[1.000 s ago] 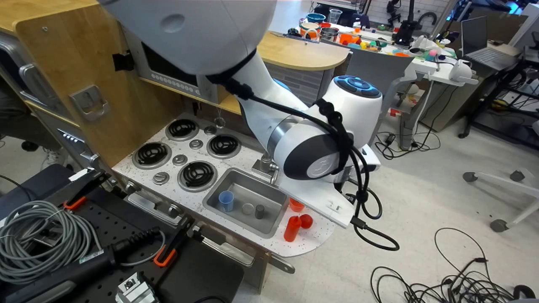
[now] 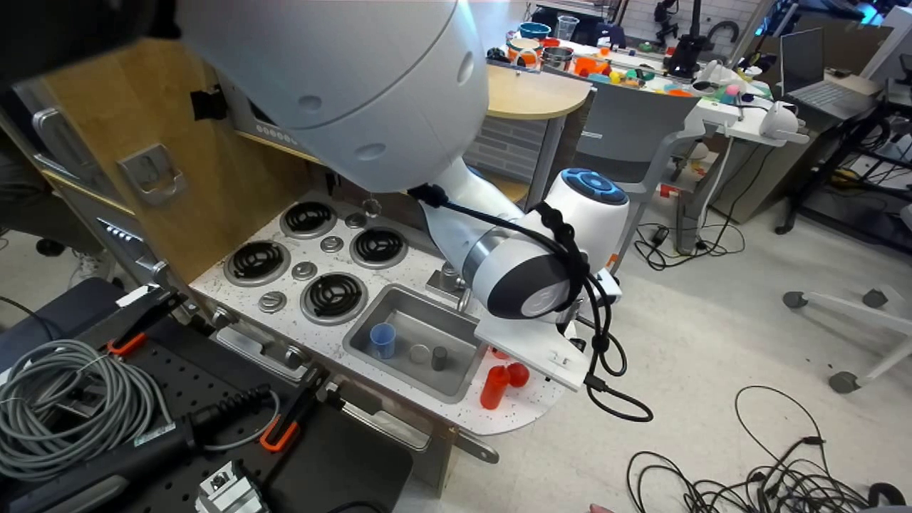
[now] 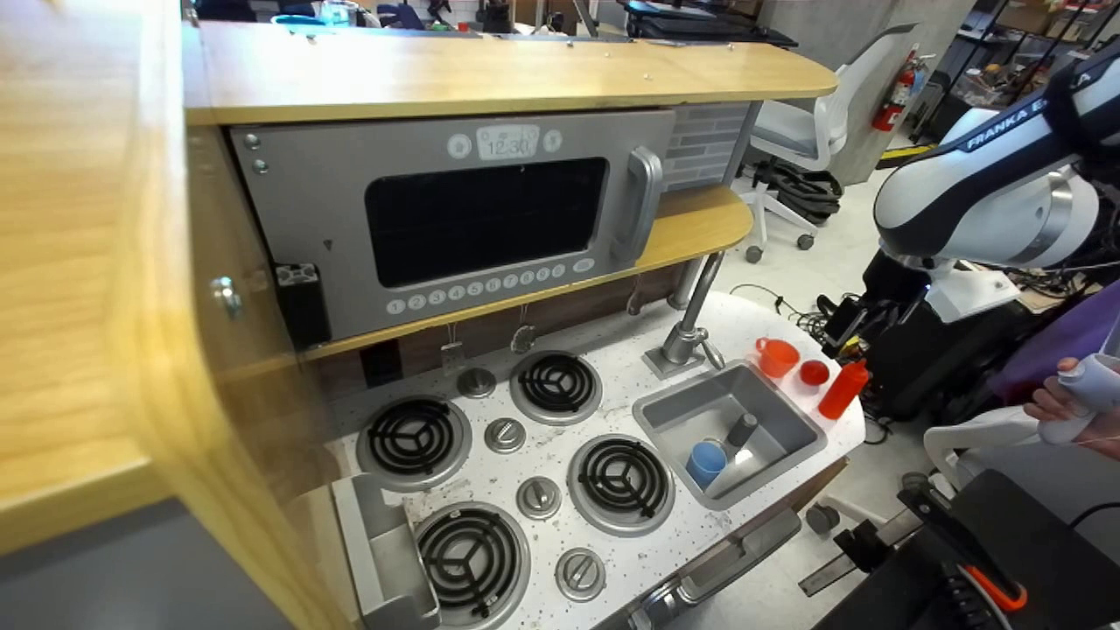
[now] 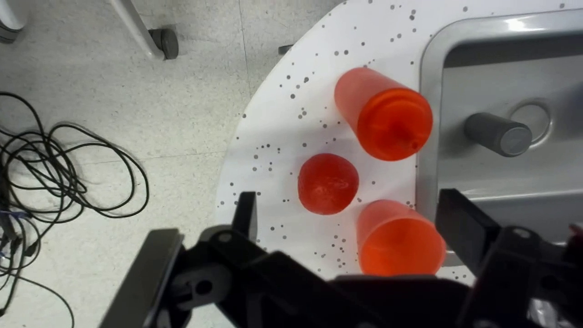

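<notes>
My gripper stands open above the rounded counter end, its fingers wide apart with nothing held. Below it in the wrist view are a red ball-like object (image 4: 328,183), an orange-red cup (image 4: 401,239) near the right finger, and a red squeeze bottle (image 4: 391,115) farther up. In exterior view 2 the orange-red cup (image 3: 777,357), the round red object (image 3: 814,373) and the upright bottle (image 3: 843,389) stand in a row beside the sink. My gripper (image 3: 836,334) hangs to their right there. In exterior view 1 the arm hides most of the cup.
The metal sink (image 3: 641,418) holds a blue cup (image 3: 705,462) and a small grey cylinder (image 3: 741,431). A tall faucet (image 3: 688,336) rises behind it. Several stove burners and knobs lie left of the sink. The oven (image 3: 315,210) and shelf overhang the back.
The arm has come lower and its wrist has shifted slightly left in exterior view 1, covering more of the orange-red cup. The objects on the counter have not moved.
</notes>
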